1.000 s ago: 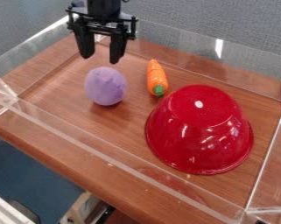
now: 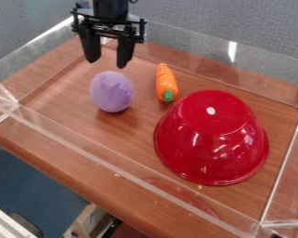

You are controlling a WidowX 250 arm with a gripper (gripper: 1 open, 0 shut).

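The black gripper point(image 2: 108, 54) hangs at the top of the camera view, open, its two fingers apart with nothing visible between them. Below it a purple rounded object point(image 2: 111, 91) rests on the wooden surface. An orange toy carrot point(image 2: 165, 80) with a green tip lies to its right, apart from it. At the lower right a large red bowl point(image 2: 211, 139) stands upside down on the wood.
Clear low walls enclose the wooden tabletop point(image 2: 64, 93) on its sides. A grey partition stands behind. Bare wood lies left of the purple object and between it and the bowl.
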